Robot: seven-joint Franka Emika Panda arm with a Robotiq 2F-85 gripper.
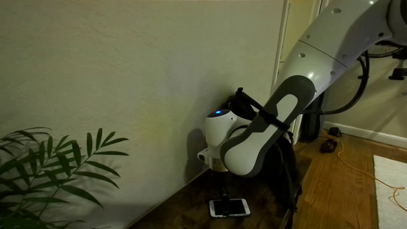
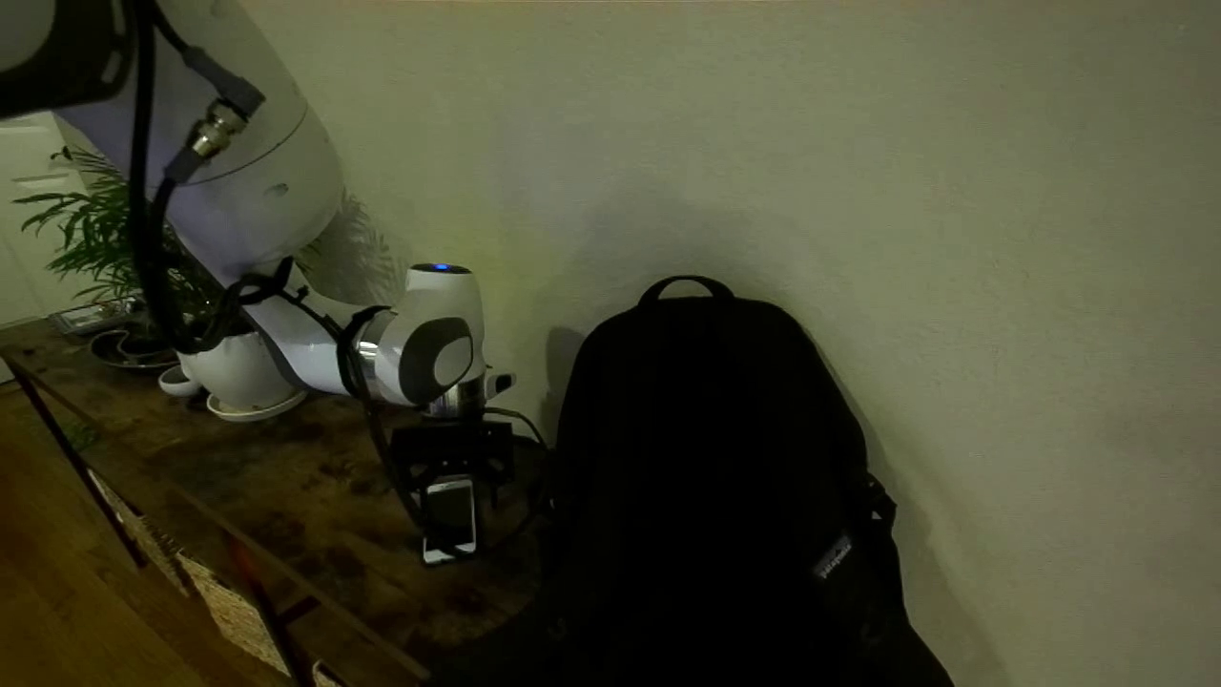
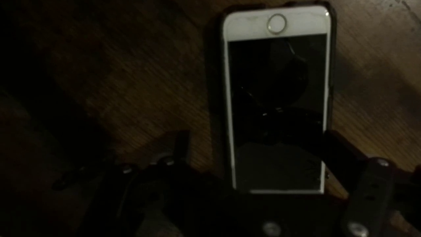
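A white-framed phone (image 3: 278, 118) with a dark screen lies face up on the brown wooden table top (image 3: 130, 91). Around it in the wrist view, my gripper is open: the left finger stands apart from the phone's left edge, while the right fingertip overlaps its right edge. Whether that fingertip touches the phone cannot be told. From exterior view 1, the dark gripper (image 1: 225, 200) points down over the phone (image 1: 238, 207). In exterior view 2 the phone (image 2: 451, 515) shows below the gripper body, partly covered by cables; the fingertips are hard to make out there.
A large black backpack (image 2: 710, 458) stands close beside the arm, against the wall. A potted plant (image 2: 246, 372) occupies the table's other end. Bare table (image 2: 298, 469) lies between the plant and the phone. The wall is close behind the gripper.
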